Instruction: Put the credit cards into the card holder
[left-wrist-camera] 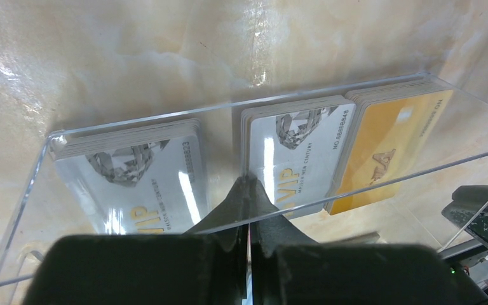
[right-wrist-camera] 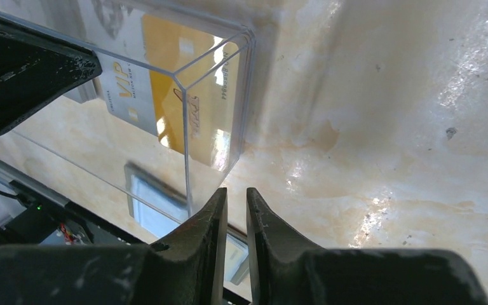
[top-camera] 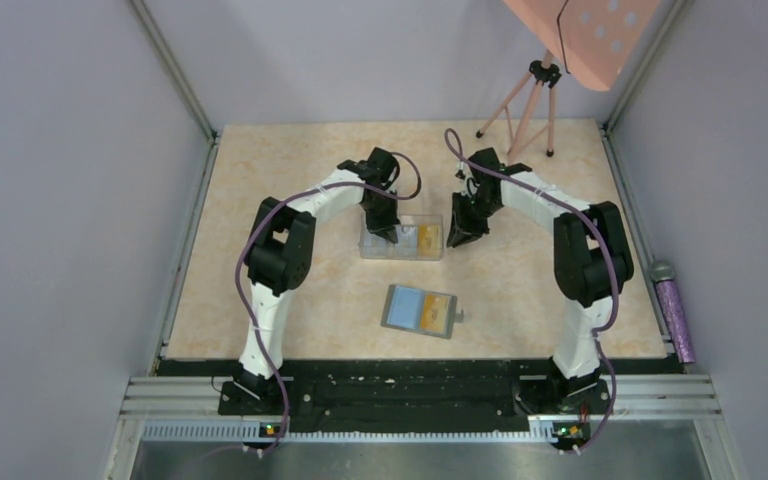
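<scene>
A clear box (top-camera: 402, 254) in the middle of the table has two silver card stacks and one gold card stack (left-wrist-camera: 391, 143) in it. My left gripper is shut over the box, nothing showing between its fingers. Its tips overlap the lower left edge of the middle silver stack (left-wrist-camera: 305, 152) in the left wrist view; whether they touch cannot be told. Just right of the box, my right gripper is part open with an empty gap. A grey card holder (top-camera: 387, 312) lies nearer the front, showing a blue card (top-camera: 404, 306) and a gold card (top-camera: 434, 312).
The other silver stack (left-wrist-camera: 136, 171) sits at the box's left end. At the back right stands a pink tripod (top-camera: 530, 100). A purple glittery cylinder (top-camera: 672, 318) is beside the table's right edge. The left side of the table is clear.
</scene>
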